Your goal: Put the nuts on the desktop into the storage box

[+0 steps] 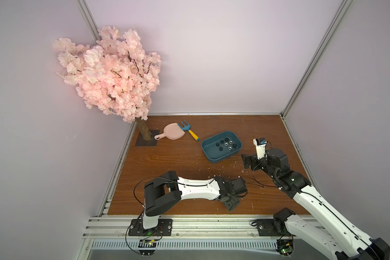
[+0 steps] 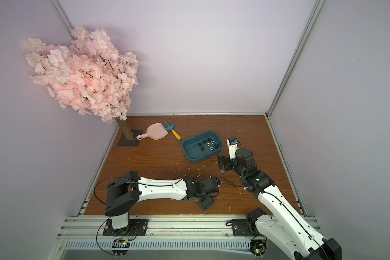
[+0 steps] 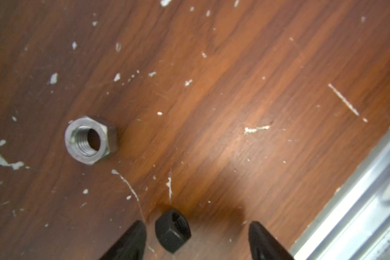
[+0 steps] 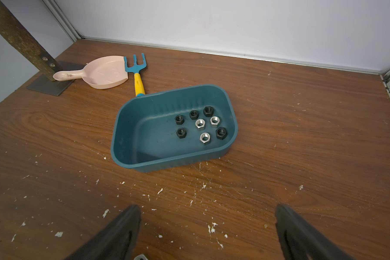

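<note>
In the left wrist view a silver nut point(image 3: 109, 139) lies on the desktop at left, and a black nut point(image 3: 172, 229) lies between the blurred, parted fingers of my left gripper, which is low near the front edge. My right gripper is open, short of the blue-green storage box point(image 4: 160, 156); several black and silver nuts sit inside the box. Part of a silver nut point(image 4: 141, 257) shows at the bottom of the right wrist view.
A pink dustpan point(image 1: 173, 131) and a blue-and-yellow hand fork point(image 1: 194, 135) lie at the back left beside the flowering tree point(image 1: 143, 130). The metal front rail point(image 3: 368, 190) borders the desktop near my left gripper.
</note>
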